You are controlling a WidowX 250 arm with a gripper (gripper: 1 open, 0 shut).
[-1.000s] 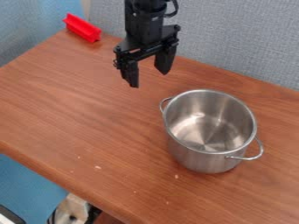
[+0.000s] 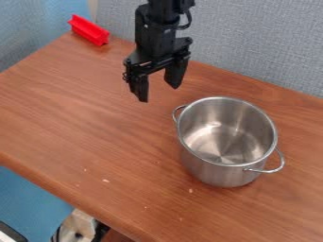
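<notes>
A black robot gripper (image 2: 157, 81) hangs over the back middle of the wooden table, its two fingers spread open with nothing between them. A stainless steel pot (image 2: 228, 142) with two side handles stands upright on the right part of the table, below and to the right of the gripper. Its inside looks empty. A red object (image 2: 90, 30), roughly block-shaped, lies at the back left corner of the table, apart from the gripper.
The wooden table (image 2: 76, 123) is otherwise bare across its left and middle. A grey textured wall (image 2: 265, 47) stands along the back. Past the table's front left edge are a blue surface and some clutter at floor level.
The gripper has moved very slightly downward. The pot and the red object have not moved.
</notes>
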